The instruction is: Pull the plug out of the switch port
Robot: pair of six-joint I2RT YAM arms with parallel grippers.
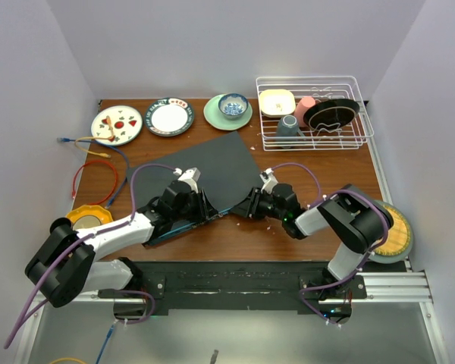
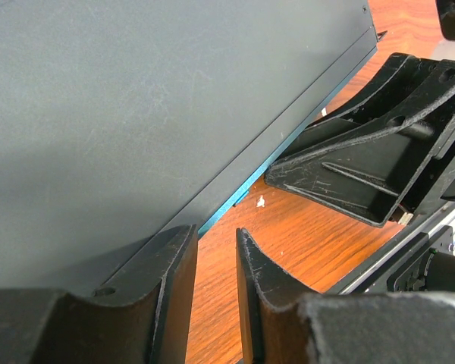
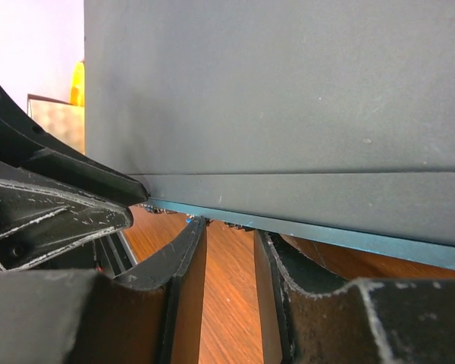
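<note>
The grey switch (image 1: 205,163) lies angled on the wooden table, its blue-edged front toward me. My left gripper (image 1: 208,208) is at that front edge; in the left wrist view its fingertips (image 2: 182,239) touch or nearly touch the edge, and whether something is between them is hidden. My right gripper (image 1: 246,205) is at the same edge further right; in the right wrist view its fingers (image 3: 189,258) stand part open just under the blue strip (image 3: 349,240). Small dark ports and a small blue piece (image 2: 241,196) show along the strip. No plug is clear.
Plates (image 1: 169,108) and a bowl (image 1: 233,102) stand at the back, a dish rack (image 1: 315,137) with cups at the back right. Coiled red (image 1: 95,161), blue and yellow cables lie at the left. The table is bare just to the right of the switch, with a yellow round dish at its right edge.
</note>
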